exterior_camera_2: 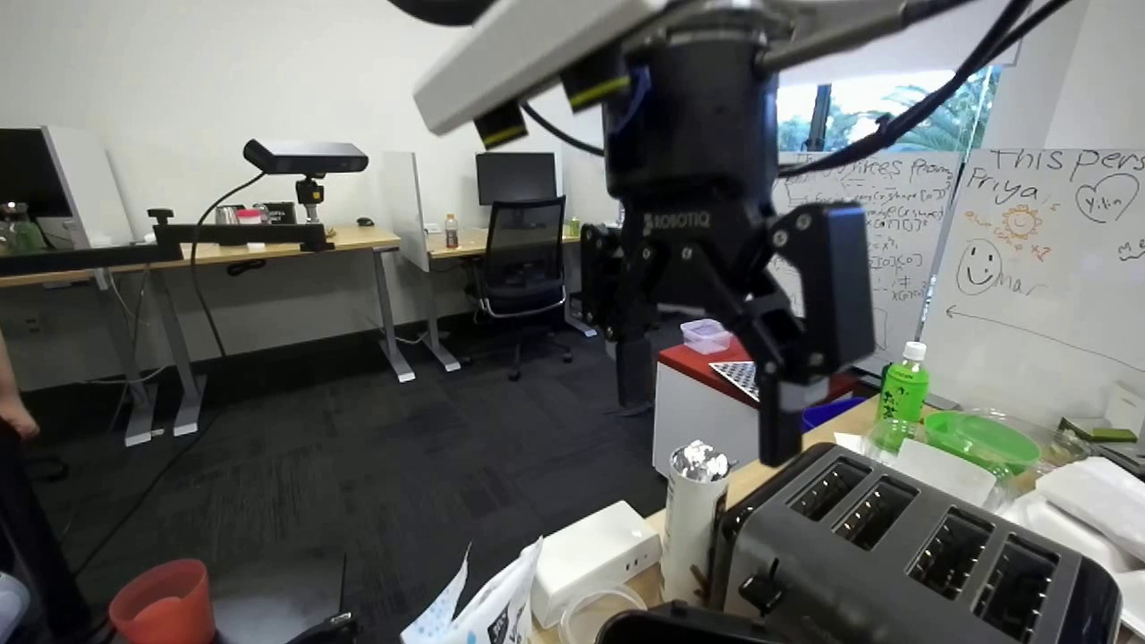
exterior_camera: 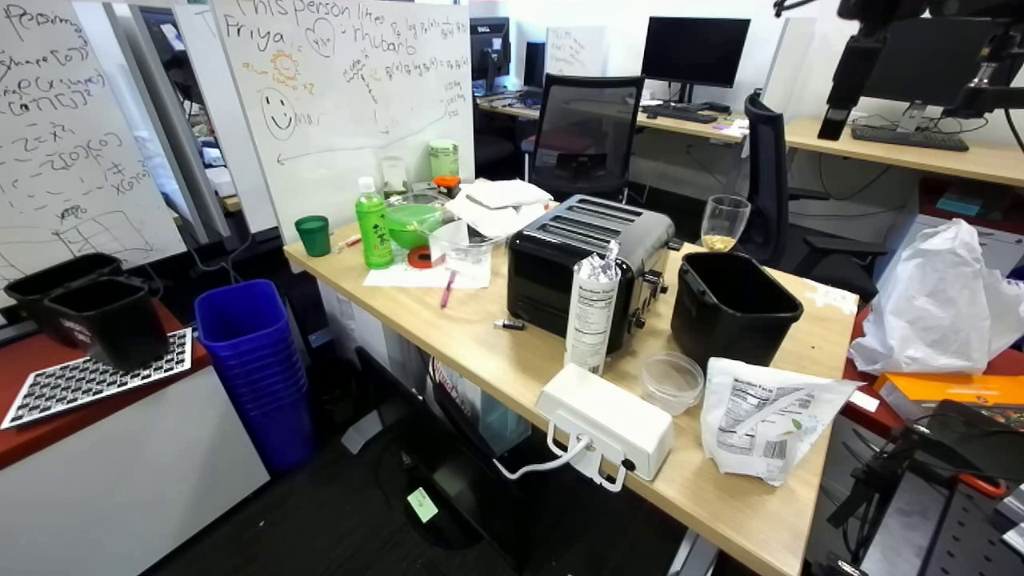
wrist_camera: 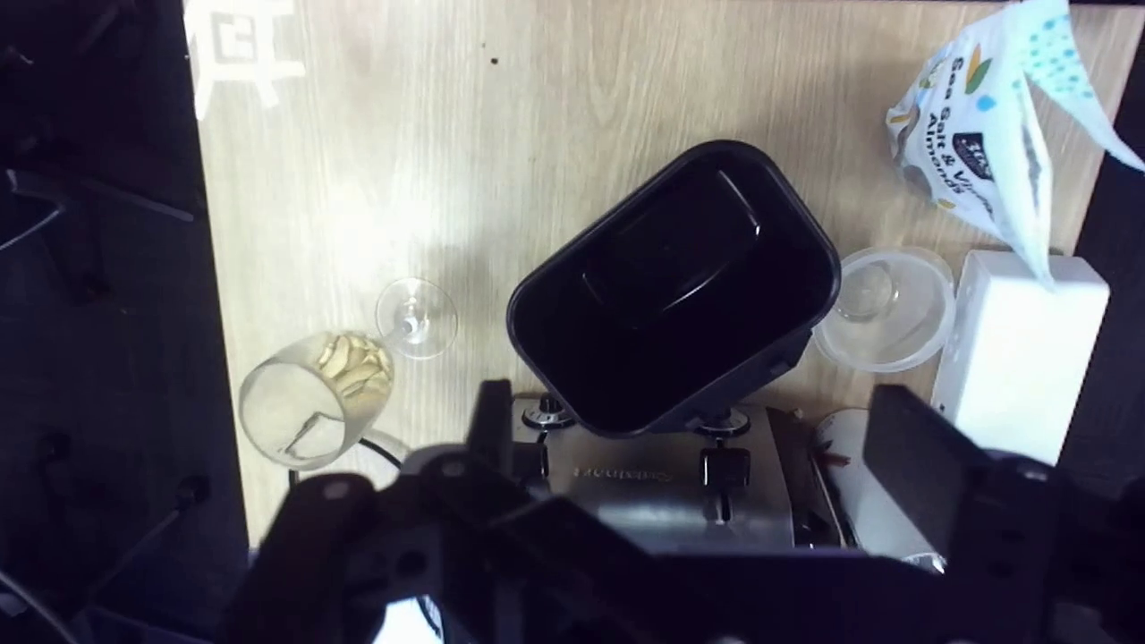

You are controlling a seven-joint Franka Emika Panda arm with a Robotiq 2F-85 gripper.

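Observation:
My gripper [exterior_camera_2: 703, 424] is open above the table, its two fingers wide apart with nothing between them. In the wrist view, the black bin [wrist_camera: 676, 290] lies ahead of the fingers, empty as far as shows. The silver and black toaster [wrist_camera: 644, 483] is below and partly hidden by the gripper. To the left stands a stemmed glass [wrist_camera: 322, 397] with pale pieces in it. On the right are a clear round tub [wrist_camera: 886, 311], a white and blue almond bag [wrist_camera: 971, 139] and a white box [wrist_camera: 1020, 349]. A foil-topped tube [exterior_camera: 591, 312] stands upright beside the toaster.
A green bottle [exterior_camera: 374, 226], a green cup [exterior_camera: 313, 235], a green bowl [exterior_camera: 413, 222] and white packages [exterior_camera: 504, 194] crowd the table's far left end. Bare tabletop [wrist_camera: 429, 129] lies beyond the bin and glass.

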